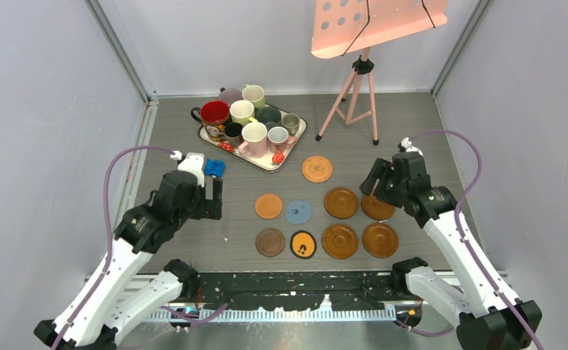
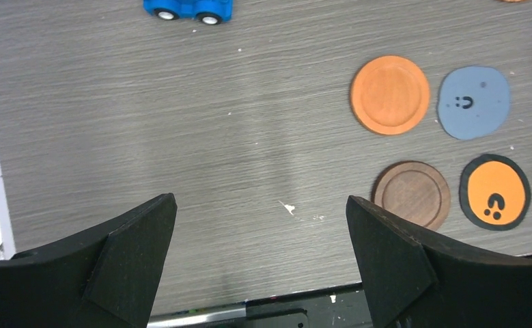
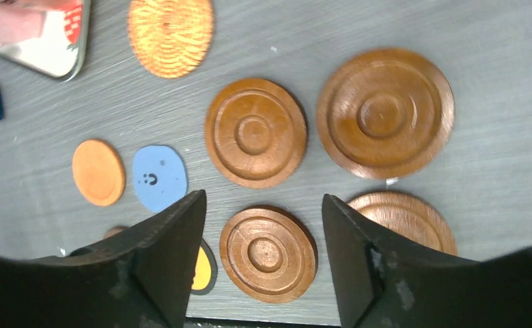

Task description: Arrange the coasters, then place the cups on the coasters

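Note:
Several cups crowd a tray (image 1: 270, 168) at the back left, among them a pink mug (image 1: 254, 138), a red mug (image 1: 216, 117) and a white-and-pink cup (image 1: 278, 136). Coasters lie in front: a woven orange one (image 1: 317, 168), a plain orange one (image 2: 390, 95), a blue one (image 2: 474, 102), a black-rimmed one (image 1: 303, 244), and brown wooden ones such as this coaster (image 3: 256, 132). Left of them, my left gripper stands open above bare table. My right gripper hovers over the brown coasters, fingers apart, with nothing between them.
A blue toy car (image 1: 214, 168) lies between the left arm and the tray. At the back right, a pink stand (image 1: 353, 109) rests on tripod legs. Bare table extends left of the coasters and to their right.

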